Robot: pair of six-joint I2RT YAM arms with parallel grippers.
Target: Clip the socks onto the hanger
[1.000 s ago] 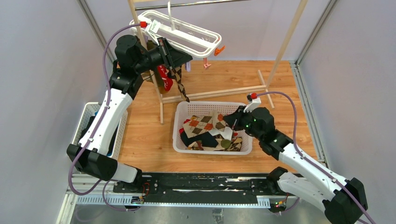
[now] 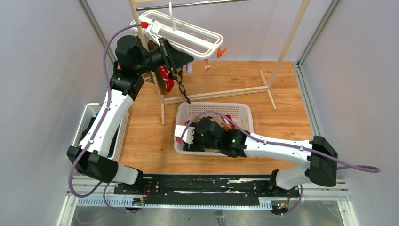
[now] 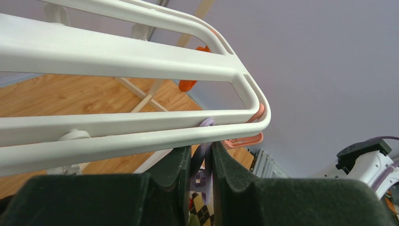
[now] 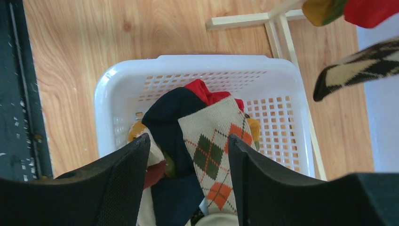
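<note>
Up at the white hanger [image 2: 197, 42], my left gripper is shut on a purple clip [image 3: 204, 176] below the hanger's edge. Over the basket, my right gripper stands part open, nothing held between its fingers. Beneath it in the right wrist view lies an argyle sock [image 4: 209, 141] with orange and green diamonds, on top of a dark sock [image 4: 169, 117]. A red sock [image 4: 207, 92] lies against the basket's far side. Hanging socks, one red [image 2: 167, 80] and one checked [image 2: 181, 84], show below the left gripper in the top view.
The white basket [image 4: 131, 70] holds several socks. A wooden stand [image 2: 226, 93] crosses the floor behind it. Orange [image 2: 221, 52] and pink [image 2: 207, 66] clips hang free at the hanger's right end. Another basket [image 2: 120, 136] stands behind the left arm.
My right arm has swung left, from the basket's right end to above its left and middle part, now covering much of the socks in the top view. The left arm has stayed put.
</note>
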